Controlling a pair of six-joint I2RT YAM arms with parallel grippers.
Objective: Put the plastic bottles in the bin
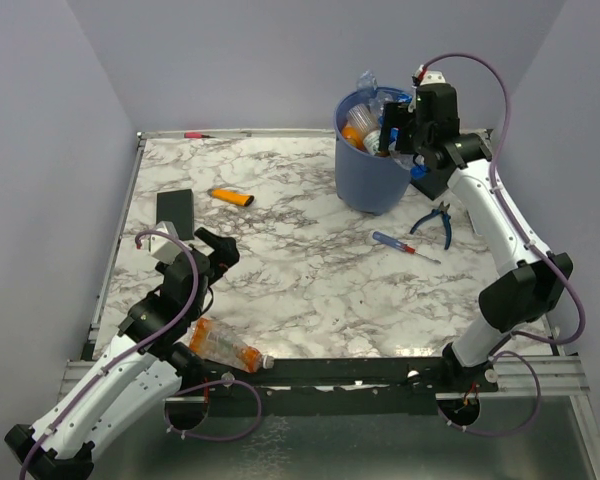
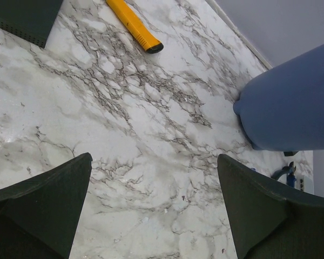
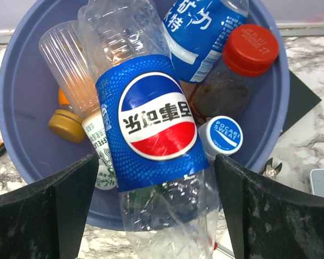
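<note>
A blue bin (image 1: 365, 180) at the back right is crowded with bottles. In the right wrist view a large Pepsi bottle (image 3: 148, 113) lies across the top, between the fingers of my right gripper, which stand apart on either side of its lower part; whether they touch it is unclear. My left gripper hangs open and empty over bare marble at the left. An orange-tinged plastic bottle (image 1: 225, 345) lies at the near edge below the left arm.
On the table are a dark plate (image 1: 175, 212), an orange cutter (image 1: 230, 197), a screwdriver (image 1: 400, 243) and pliers (image 1: 447, 228) right of the bin. The middle is clear.
</note>
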